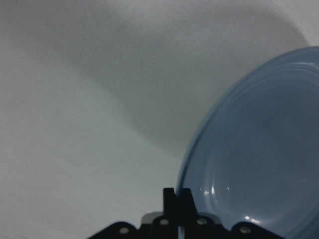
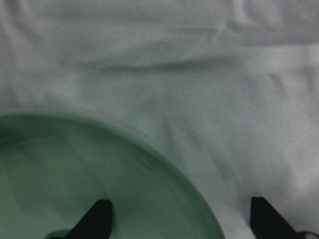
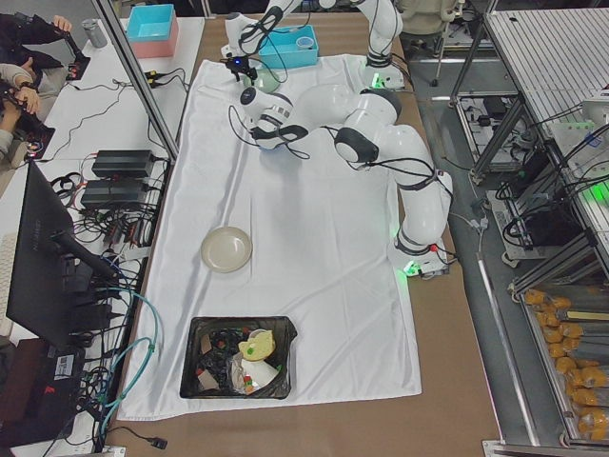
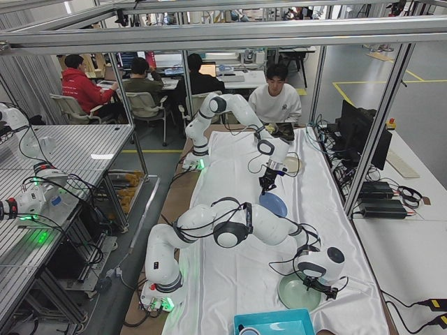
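Observation:
A blue plate [image 4: 274, 205] [image 1: 259, 139] is held up just above the white cloth, with my left gripper shut on its near rim in the left wrist view. A green plate [image 4: 292, 295] [image 2: 99, 164] sits near the teal bin at the other end. Over its rim my right gripper stands open, one finger above the plate and the other outside it, nothing gripped. A beige plate [image 3: 225, 249] rests alone toward the middle.
A teal bin [image 4: 272, 324] holding a cup stands beside the green plate. A black crate [image 3: 202, 352] of mixed items is at the opposite end. The cloth around the beige plate is mostly clear.

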